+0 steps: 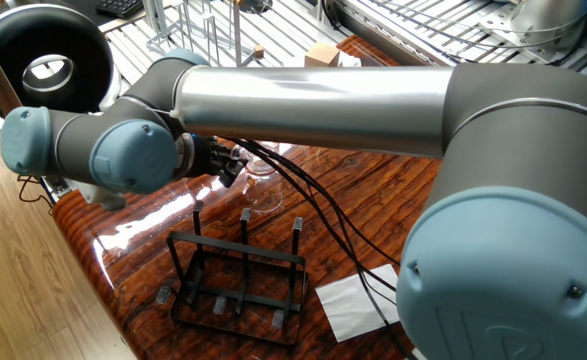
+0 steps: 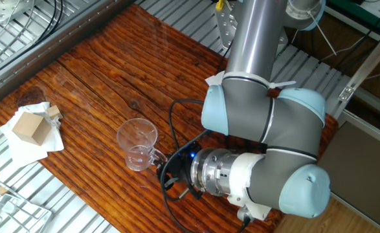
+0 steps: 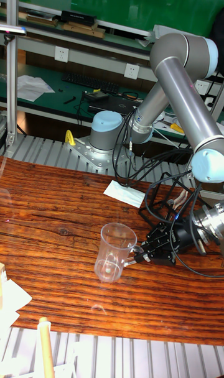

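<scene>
A clear cup with a side handle (image 3: 116,248) stands upright on the wooden table, its handle turned towards my gripper (image 3: 135,257). From above, the cup (image 2: 136,134) lies just past the fingertips, and the gripper (image 2: 157,157) reaches the handle side. The fingertips meet or overlap the handle; whether they are clamped on it cannot be made out. In exterior view 1 my arm hides part of the scene, leaving the black gripper (image 1: 235,170) and a faint outline of the cup (image 1: 263,163) visible.
A black metal rack (image 1: 238,285) with upright prongs sits near the arm, beside a white sheet (image 1: 358,302). Wooden blocks (image 2: 32,128) rest on white paper at the table's far edge. Dark cables (image 2: 171,129) loop around the gripper. Much of the tabletop (image 2: 105,77) is bare.
</scene>
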